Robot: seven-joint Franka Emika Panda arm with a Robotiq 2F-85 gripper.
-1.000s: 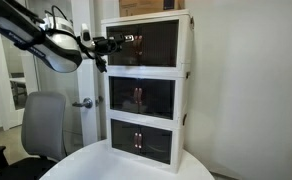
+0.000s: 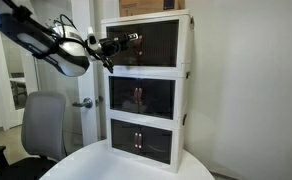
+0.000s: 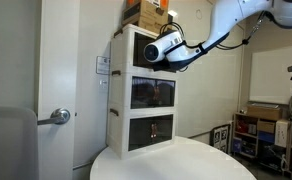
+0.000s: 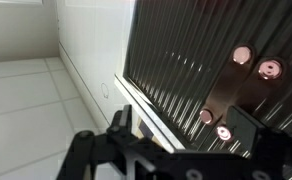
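Note:
A white cabinet (image 2: 145, 72) stands on the round table, with three stacked pairs of dark ribbed doors. Brown handles hang at the middle of each pair; the top pair of handles (image 2: 137, 45) is level with my gripper (image 2: 121, 52). In the wrist view the open gripper faces the dark top doors (image 4: 181, 50). Between and ahead of its fingers are two brown handles, the left one (image 4: 224, 86) and the right one (image 4: 248, 97), fixed by pale round rivets. Nothing shows held. Whether a fingertip touches a door cannot be told. All doors look closed.
Cardboard boxes (image 3: 146, 15) sit on top of the cabinet. The white tabletop (image 2: 96, 165) is bare in front. A grey chair (image 2: 44, 125) stands to the left by the door with a metal handle, and shelving (image 3: 258, 135) is at the far right.
My gripper has shifted slightly to the right, closer to the top doors. The cabinet, its doors and the chair look the same.

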